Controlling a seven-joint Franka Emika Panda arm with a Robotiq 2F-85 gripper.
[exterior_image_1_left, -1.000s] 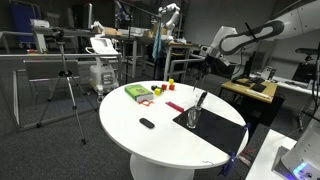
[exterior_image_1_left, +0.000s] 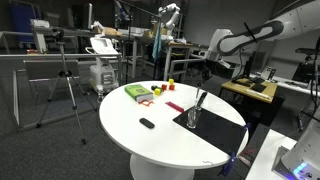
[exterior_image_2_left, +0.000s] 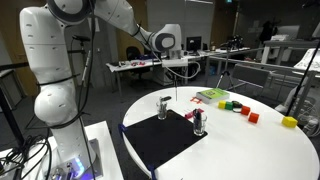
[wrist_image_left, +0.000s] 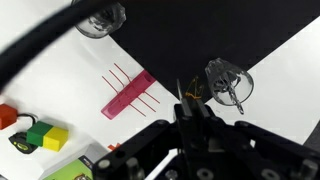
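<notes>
My gripper points down over the table's far part, shut on what looks like a thin dark stick (wrist_image_left: 180, 88). Its tip is hard to make out. Beside it in the wrist view is a clear glass (wrist_image_left: 229, 82), with thin orange-brown strands (wrist_image_left: 195, 90) seen near its rim; whether they are inside it cannot be told. Another clear glass (wrist_image_left: 100, 20) stands at the upper left. Both are at the black mat (wrist_image_left: 170, 40). A pink-red holder (wrist_image_left: 129, 95) with several thin red sticks lies on the white tabletop.
A green box (exterior_image_2_left: 213, 94) lies toward the back of the table (exterior_image_2_left: 255, 150), near red, green and yellow blocks (exterior_image_2_left: 253, 117). A small dark object (exterior_image_1_left: 147, 123) sits on the table's left side, with bare white surface around it.
The person in the background has shifted slightly. My gripper has moved a little, but the objects on the table show no clear movement.
</notes>
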